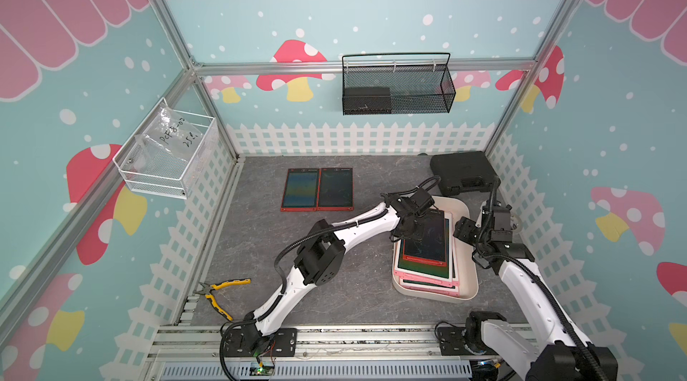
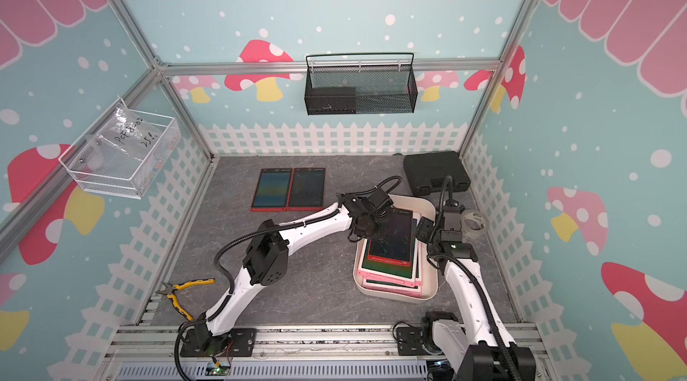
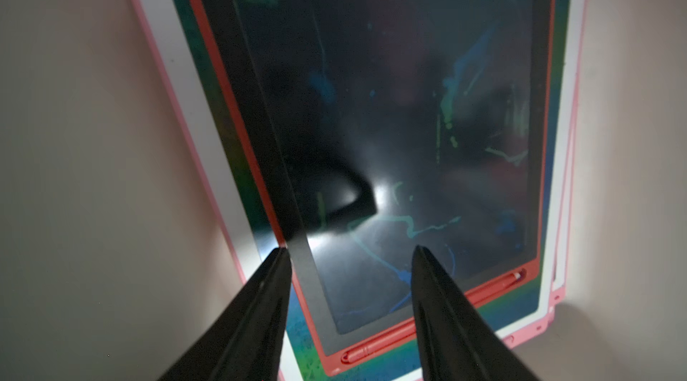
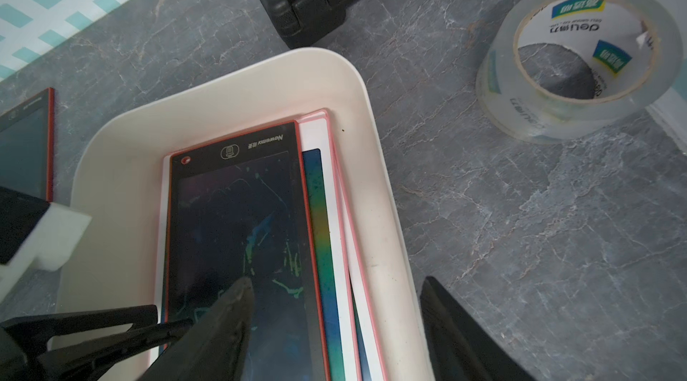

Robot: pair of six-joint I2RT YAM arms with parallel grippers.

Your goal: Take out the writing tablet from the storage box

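In the cream storage box (image 1: 469, 291) lies a stack of tablets. On top is a red-framed writing tablet (image 1: 433, 234) with a dark screen, over larger white-and-pink-edged tablets (image 2: 371, 277). My left gripper stands open above the top tablet, its fingertips over the lower, pen-slot end and the left edge; whether they touch it I cannot tell. My right gripper is open at the box's right side, one finger (image 4: 232, 316) over the tablets and the other outside the right wall, nothing between them.
Two red-framed tablets (image 1: 317, 189) lie side by side at the back left. Behind the box sits a black case (image 1: 463, 172); a tape roll (image 4: 579, 59) is to its right. Yellow-handled pliers (image 1: 223, 293) lie front left. The table's middle is free apart from the left arm above it.
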